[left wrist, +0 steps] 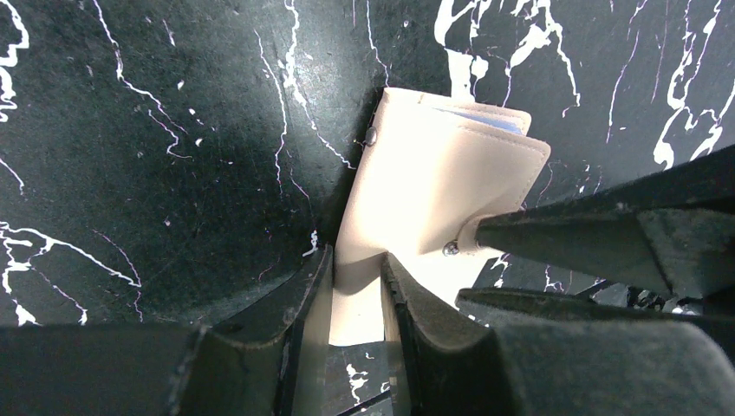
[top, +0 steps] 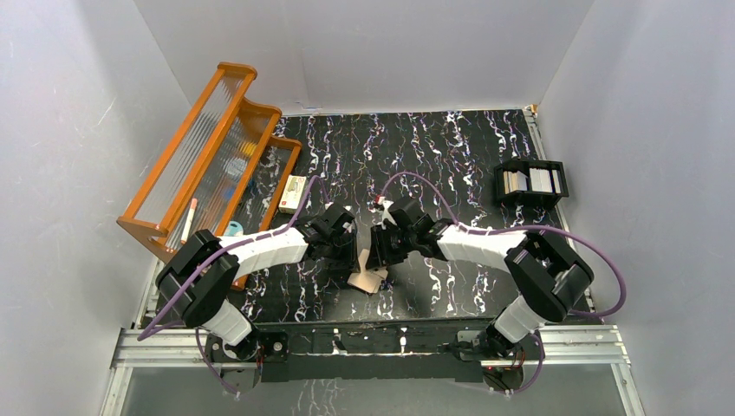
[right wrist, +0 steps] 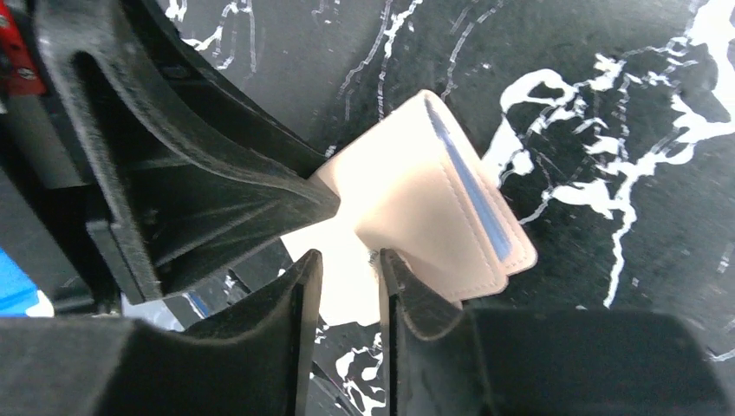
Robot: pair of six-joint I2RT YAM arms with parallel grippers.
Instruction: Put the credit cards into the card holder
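Observation:
A beige card holder (top: 366, 279) lies on the dark marble table at front centre, a blue edge showing between its layers (left wrist: 481, 116). My left gripper (top: 354, 260) is over its left side; in the left wrist view its fingertips (left wrist: 394, 286) are at the holder's spine. My right gripper (top: 376, 258) is on the holder from the right, fingertips at the strap with the snap (left wrist: 468, 234). In both wrist views the tips are close together; whether they grip is unclear.
A black box (top: 530, 195) of cards stands at the back right. An orange-framed shelf (top: 217, 156) and a small white box (top: 292, 194) are on the left. The back middle of the table is clear.

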